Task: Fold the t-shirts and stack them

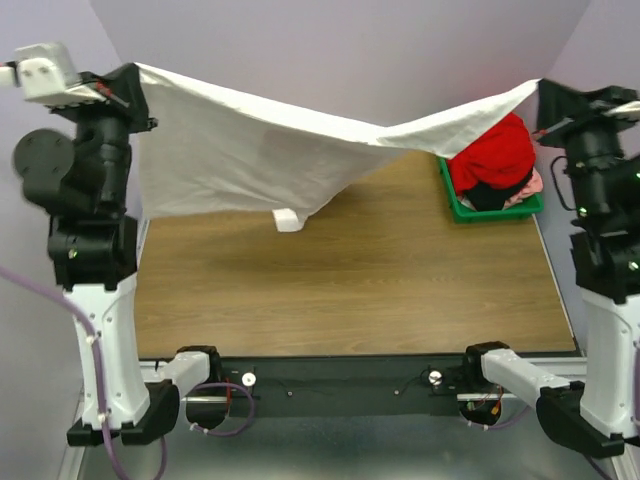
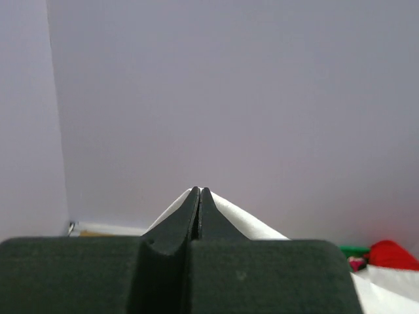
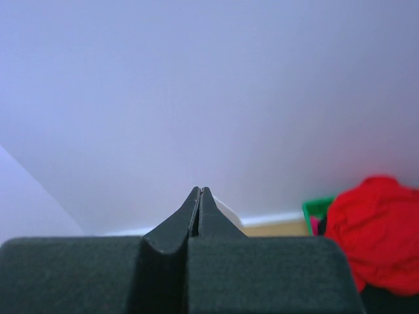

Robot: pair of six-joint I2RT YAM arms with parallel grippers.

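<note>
A white t-shirt hangs stretched between my two raised arms in the top view, high over the table. Its upper left corner is pinched by my left gripper, and its right end by my right gripper; both are shut. In the left wrist view white cloth runs down from behind the closed fingertips of my left gripper. Only a small pale piece of cloth shows beside my right gripper in the right wrist view. The shirt's red print is hidden.
A green basket stands at the table's far right, with red cloth and black and pink cloth heaped in it. The wooden table is bare across its front and middle. Walls stand close on both sides.
</note>
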